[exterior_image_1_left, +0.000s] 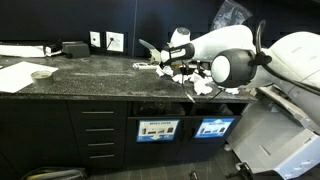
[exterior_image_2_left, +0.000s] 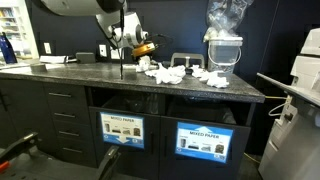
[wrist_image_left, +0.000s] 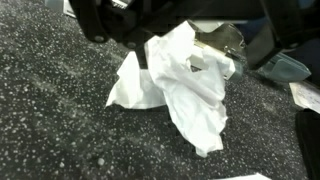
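Crumpled white paper (wrist_image_left: 190, 95) lies on the dark speckled counter, directly below my gripper in the wrist view. The fingers are open, with dark fingers on both sides of the top of the paper; whether they touch it I cannot tell. In exterior view 1 the gripper (exterior_image_1_left: 170, 66) is low over the counter, at the left part of a scatter of white paper pieces (exterior_image_1_left: 202, 86). More crumpled paper (exterior_image_2_left: 213, 79) lies toward the counter's front edge in exterior view 2. Two drawers below carry blue labels (exterior_image_2_left: 124, 128) reading mixed paper.
A clear bag-lined container (exterior_image_2_left: 224, 52) stands at the back of the counter (exterior_image_2_left: 100, 72). Far left in exterior view 1 are a small round dish (exterior_image_1_left: 41, 74) and a white sheet (exterior_image_1_left: 16, 77). The counter's left middle is clear.
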